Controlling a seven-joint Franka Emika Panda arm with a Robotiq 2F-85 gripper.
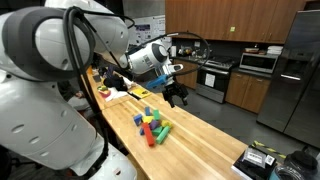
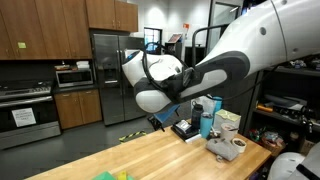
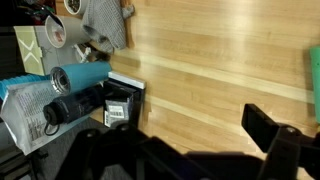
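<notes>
My gripper hangs above the wooden table, pointing down, its two black fingers spread wide. In the wrist view, bare wood lies between the fingertips of the gripper, and nothing is held. Colored blocks stand in a cluster on the table; a red block and a green block are at its near side. The gripper is clear of them, to their right and above in exterior view 1. Part of a green block shows at the wrist view's right edge. Exterior view 2 cuts off most of the green blocks.
A blue can, a dark bottle, a black-and-white box and a grey cloth crowd one end of the table. Toys and a yellow piece lie at the other. The table's middle is bare.
</notes>
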